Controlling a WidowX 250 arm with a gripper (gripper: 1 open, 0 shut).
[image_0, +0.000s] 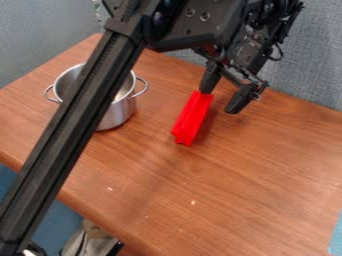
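A long red object lies on the wooden table near the middle of the view. The black gripper hangs over its far end, its two fingers apart, one at that end of the red object and the other off to its right. The gripper looks open. Whether it touches the red object I cannot tell.
A steel pot with handles stands at the left, partly hidden by the black arm. The table is bare to the right and in front. Grey padded walls border the table at the back.
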